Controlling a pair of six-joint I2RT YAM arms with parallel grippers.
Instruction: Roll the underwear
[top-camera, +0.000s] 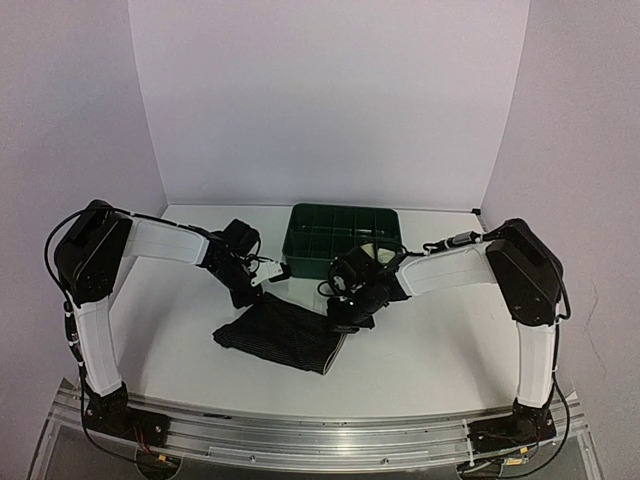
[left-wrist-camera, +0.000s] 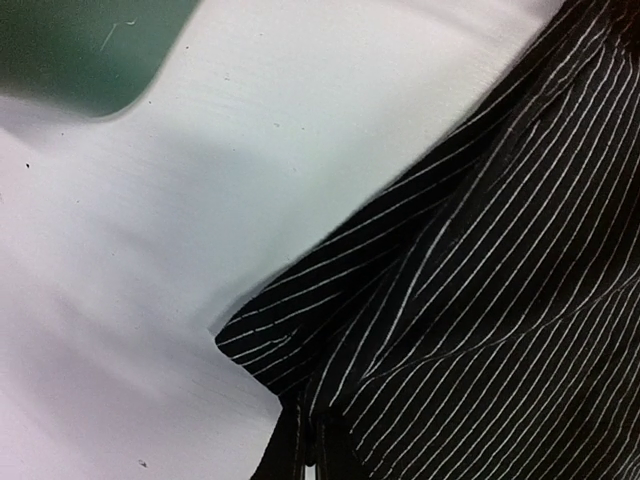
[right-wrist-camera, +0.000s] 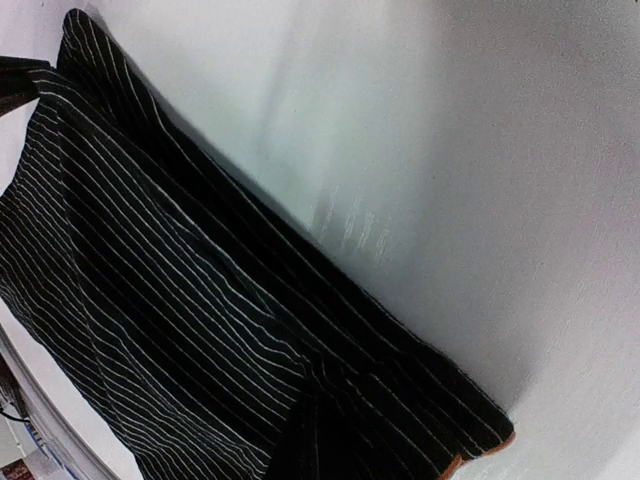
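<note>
The black pinstriped underwear lies spread on the white table, its far long edge folded over in a band along the top, as the left wrist view and right wrist view show. My left gripper is down on the folded edge at the left far corner, its fingertips closed at the cloth. My right gripper is at the right end of that edge; in the right wrist view its dark fingers blend into the cloth, so their grip is hard to make out.
A dark green divided bin stands at the back centre, just behind the grippers. The white table is clear to the front right and at the far left. An aluminium rail runs along the front edge.
</note>
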